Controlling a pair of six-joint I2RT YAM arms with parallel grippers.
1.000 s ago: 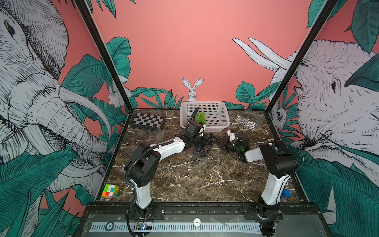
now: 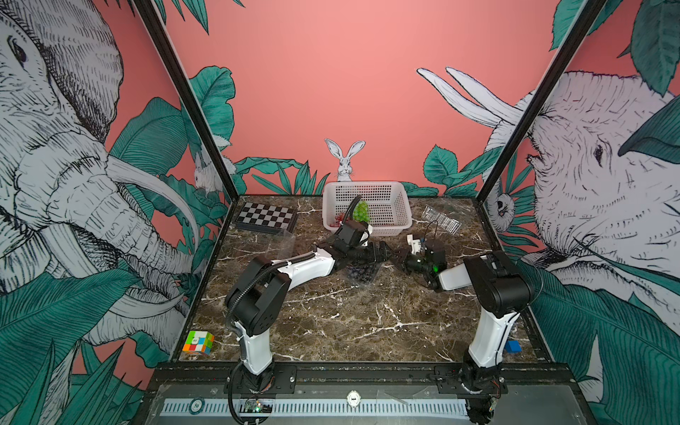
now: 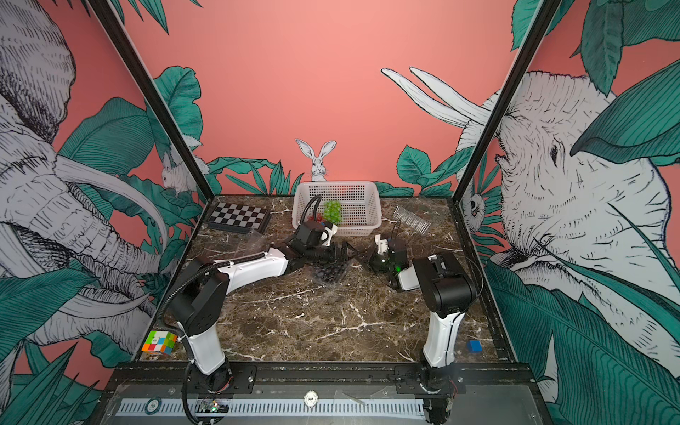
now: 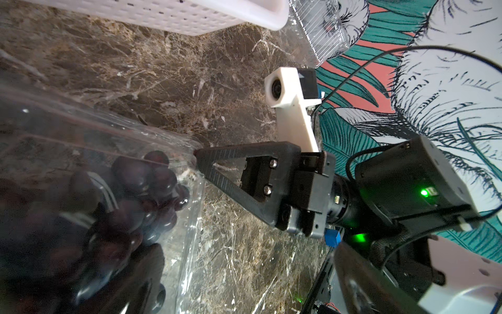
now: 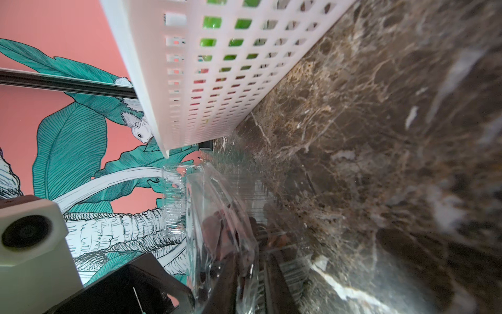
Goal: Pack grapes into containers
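Note:
Dark grapes lie in a clear plastic container, which also shows under my left gripper in the top left view. Wide open, my left gripper has one blurred finger over the grapes and the other outside the container to the right. My right gripper meets the container's corner from the right; a fingertip seems to touch it. In the right wrist view its fingers stand slightly apart among clear plastic, and whether they grip it is unclear.
Behind stands a white basket holding green grapes and something red. A clear ribbed container lies at back right, a checkered board at back left. A colored cube sits front left. The front middle is bare.
My left gripper has shifted slightly right and toward the front, covering more of the dark grapes from above. The right arm has barely moved.

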